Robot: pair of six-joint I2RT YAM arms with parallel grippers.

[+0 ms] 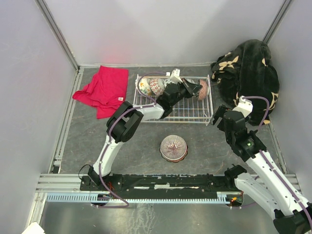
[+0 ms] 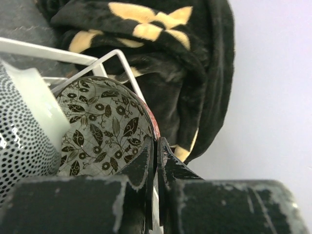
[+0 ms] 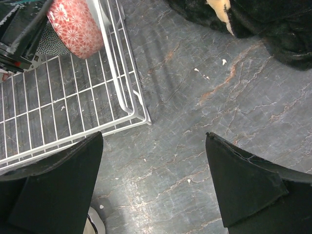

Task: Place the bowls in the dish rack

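My left gripper is shut on the rim of a red patterned bowl [image 1: 203, 90] at the right end of the white wire dish rack [image 1: 190, 119]. In the left wrist view, the leafy grey inside of this bowl [image 2: 105, 126] shows, tilted on edge. Beside it is a bowl with black dots [image 2: 22, 129]. More patterned bowls, one floral [image 1: 145, 87], stand on edge in the rack's left part. In front of the rack, a ribbed glass bowl [image 1: 173, 146] rests on the floor, apparently stacked on others. Right of the rack, my right gripper stands open and empty.
A red cloth [image 1: 105, 90] lies left of the rack. The dark blanket [image 1: 248, 80] is heaped at the back right, close to the rack's end. Bare grey floor [image 3: 165, 170] surrounds the stacked bowls.
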